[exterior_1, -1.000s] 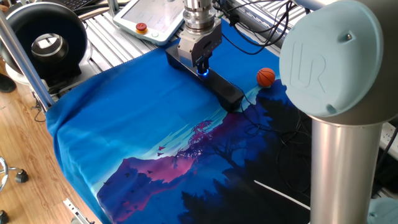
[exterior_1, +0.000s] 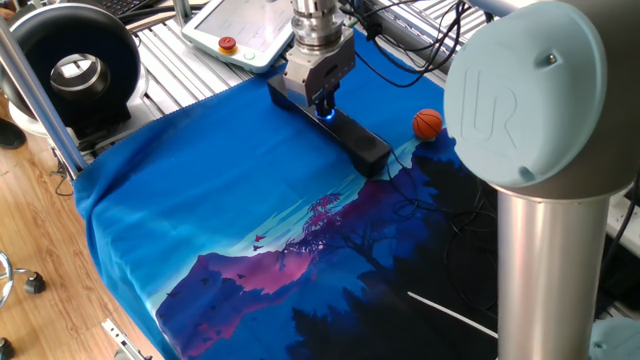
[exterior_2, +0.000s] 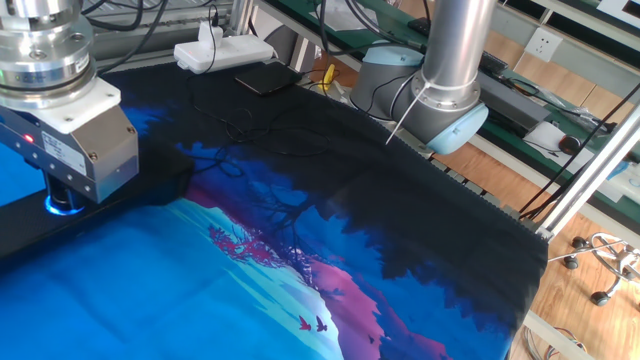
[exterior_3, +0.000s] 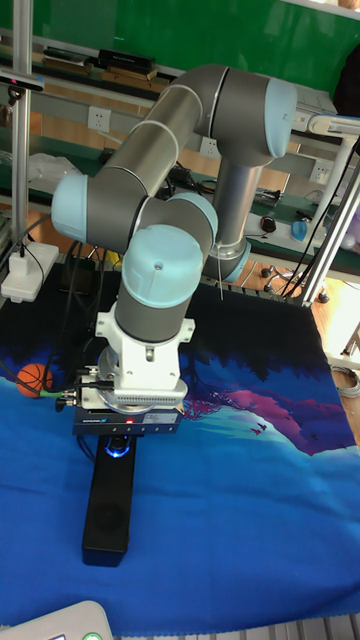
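A long black speaker bar (exterior_1: 360, 150) lies on the blue printed cloth (exterior_1: 200, 170). On its top a blue ring of light (exterior_2: 64, 208) glows around what looks like a knob. My gripper (exterior_1: 326, 110) points down right over that lit spot, its tip at or touching it. In exterior view 2 a short dark piece stands between the gripper body and the ring; whether it is fingers or knob is unclear. Exterior view 3 has the gripper body (exterior_3: 128, 421) hiding the bar's far part. How the fingers stand cannot be made out.
An orange basketball-patterned ball (exterior_1: 427, 124) rests close to the bar's end. Black cables (exterior_2: 245, 130) lie loose on the cloth's dark part, near a white power strip (exterior_2: 225, 53). A teach pendant (exterior_1: 240, 35) sits at the edge. Much of the cloth is bare.
The arm's large joint in the foreground has shifted slightly left, and the gripper a touch with it. The bar and the ball have stayed in place.
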